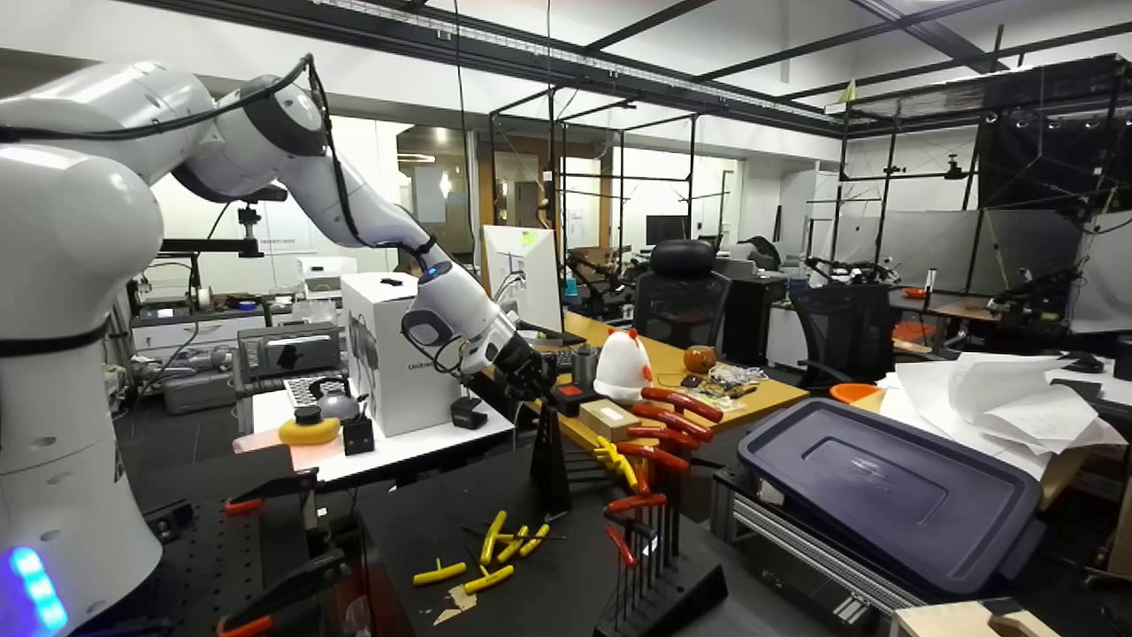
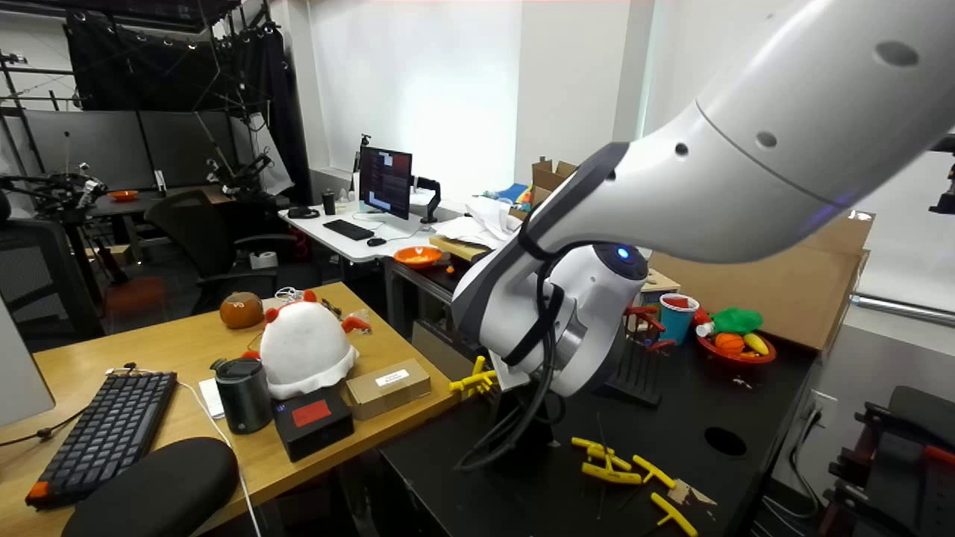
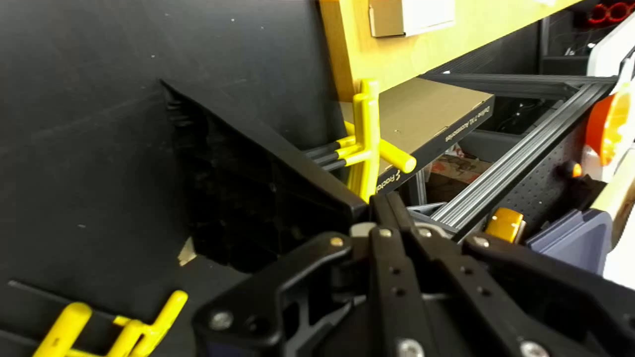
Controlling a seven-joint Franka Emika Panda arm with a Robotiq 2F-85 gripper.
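A black upright stand is on the dark table, and its top corner lies close to my fingertips in the wrist view. My gripper is shut, with nothing showing between its fingers; whether it touches the stand cannot be told. Beyond the stand, a cluster of yellow T-handles juts out on dark shafts. More yellow T-handle keys lie loose on the tabletop. In the second exterior view the arm's wrist hides my gripper, while the yellow cluster shows beside it.
A second black rack holds red-handled keys at the table's right. The wooden desk borders the table, carrying a cardboard box and a white plush toy. A red bowl of toys sits at the table's other end.
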